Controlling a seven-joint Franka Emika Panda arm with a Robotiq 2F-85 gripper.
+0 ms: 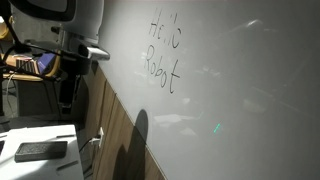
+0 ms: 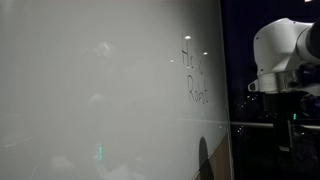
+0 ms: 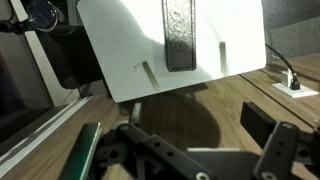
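Note:
The whiteboard (image 1: 230,70) carries handwriting in black, "Hello Robot" (image 1: 162,66). Below it to the left, a white tabletop (image 3: 125,80) bears a dark eraser-like block (image 3: 180,38) and two short sticks, probably markers: one stick (image 3: 151,75) left of the block, another stick (image 3: 222,57) right of it. My gripper stands open, its fingers wide apart and nothing between them. From above, it looks toward the table's edge and the wooden surface beyond, apart from the block. In exterior view 1 the block (image 1: 40,151) lies flat on the table.
Wood panelling (image 1: 112,125) runs under the board. A socket with a black plug (image 3: 292,82) is at the right in the wrist view. A chair (image 1: 32,85) stands behind the table. The arm (image 2: 285,55) is close to the board's edge.

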